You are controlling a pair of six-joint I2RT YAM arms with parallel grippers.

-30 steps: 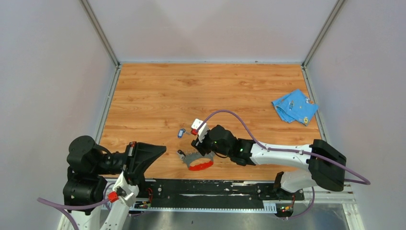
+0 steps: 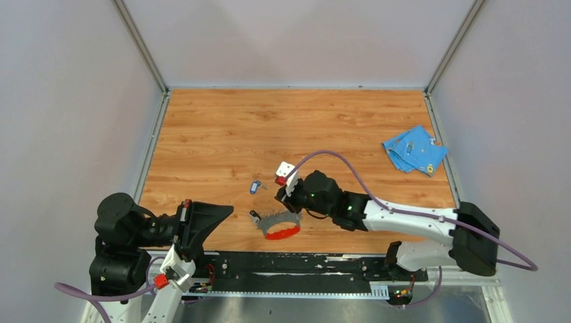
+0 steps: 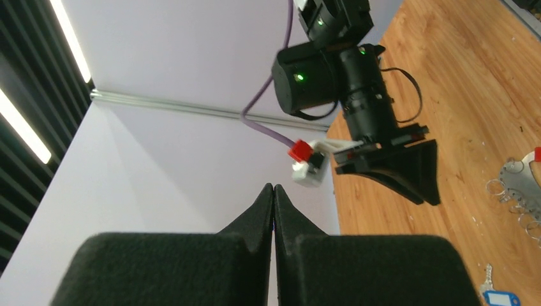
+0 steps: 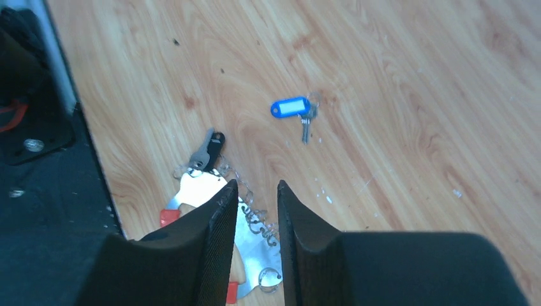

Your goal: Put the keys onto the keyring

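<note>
The blue-tagged key lies on the wooden table. Nearer the front, a dark fob with a key lies at one end of the grey, red-handled metal piece, which has several wire rings along it. My right gripper hangs above this piece, its fingers part open, with nothing visible between them. My left gripper is shut, with nothing showing between its fingers, left of the objects.
A folded blue cloth lies at the right. The back of the table is clear. A black rail runs along the front edge, and walls enclose the sides and back.
My right gripper has shifted slightly right and toward the back, with its arm, since about a second ago. The left arm and the objects look unchanged.
</note>
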